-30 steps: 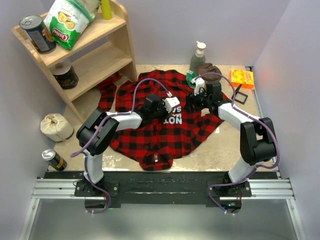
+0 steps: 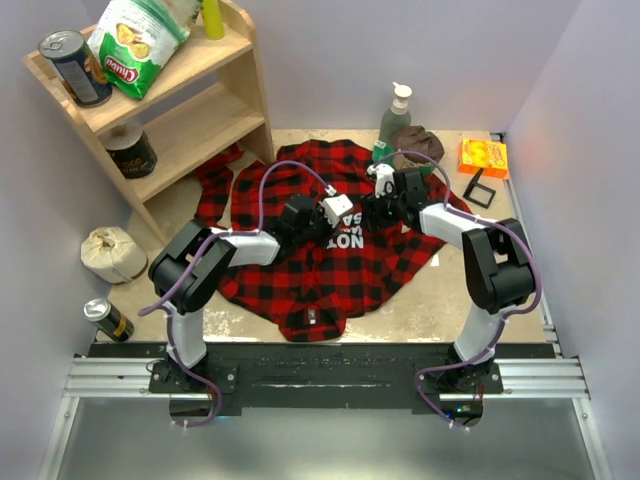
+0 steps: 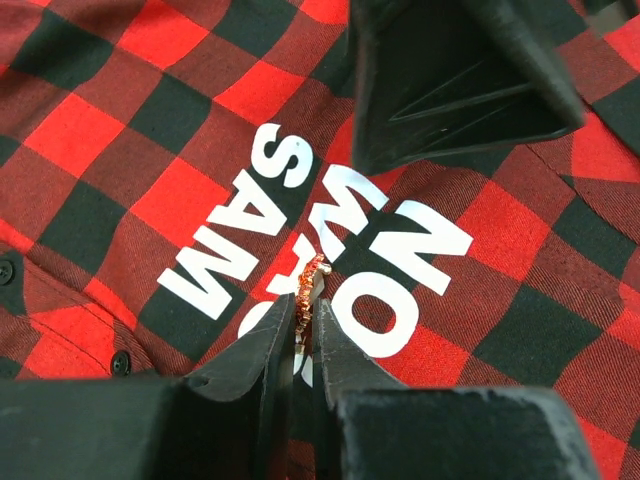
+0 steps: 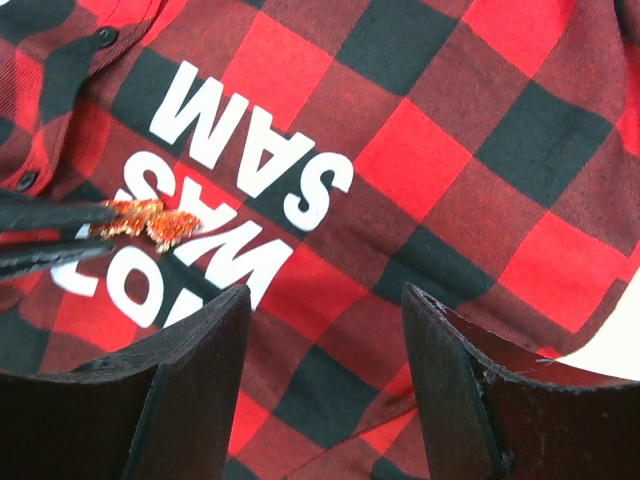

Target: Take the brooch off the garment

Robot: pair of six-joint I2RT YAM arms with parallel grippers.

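A red-and-black checked garment (image 2: 290,180) with white lettering lies spread on the table. Over the letters, my left gripper is shut on a small glittery orange brooch (image 3: 310,285). In the right wrist view the brooch (image 4: 172,226) shows at the tips of the left fingers (image 4: 60,215). Whether its pin is still in the cloth cannot be seen. My right gripper stands open above the garment to the right of the lettering, nothing between its fingers, with the brooch off to one side of it.
Back right stand a green pump bottle (image 2: 394,122), a brown cloth bundle (image 2: 417,146), an orange box (image 2: 483,157) and a black frame (image 2: 480,190). A wooden shelf (image 2: 205,130) rises at the left; a can (image 2: 108,319) and a cream pouch (image 2: 113,255) sit near it.
Leftward over the garment, my right gripper has come closer to the left one. The left arm has shifted only slightly left; the garment lies as before.
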